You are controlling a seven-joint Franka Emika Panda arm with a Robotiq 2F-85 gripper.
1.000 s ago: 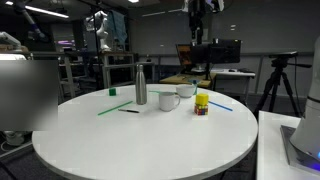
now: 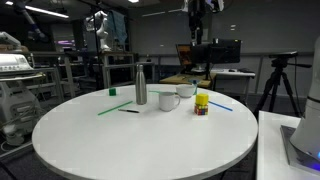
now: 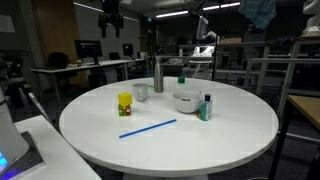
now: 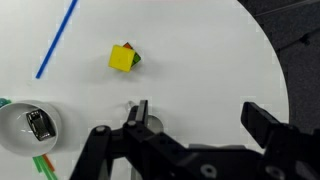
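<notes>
My gripper is high above the round white table, its fingers wide apart with nothing between them. A yellow block [image 2: 202,99] rests on a multicoloured cube [image 3: 125,112] near the table's edge; in the wrist view it lies ahead and left of the gripper. Partly hidden behind the left finger in the wrist view is a white mug [image 3: 141,92]. A white bowl [image 4: 22,127] holds a small black object [image 4: 40,124]. The grey bottle [image 2: 141,86] stands upright behind the mug.
A blue stick [image 3: 148,129] lies flat near the bowl. Close to the bowl stands a small bottle [image 3: 205,108]. Green sticks [image 2: 115,108], a dark pen [image 2: 129,111] and a green block [image 2: 112,92] are spread further off. Much of the table [image 2: 100,145] is bare.
</notes>
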